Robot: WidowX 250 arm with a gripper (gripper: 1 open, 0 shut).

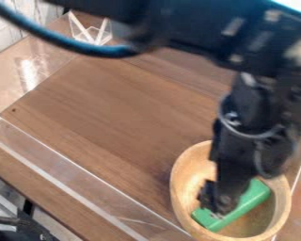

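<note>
A round wooden bowl [188, 188] stands on the table at the lower right. In it lies a long green block [229, 210], slanting up to the right. My dark gripper [231, 193] is open above the bowl, over the block's left part; its fingertips are low at the bowl, partly blurred, and I cannot tell whether they touch the block.
The wooden tabletop [97, 122] is bare to the left and behind the bowl, with clear strips along its near edge. A small clear plastic frame is at the back left. A blue hose crosses the top of the view.
</note>
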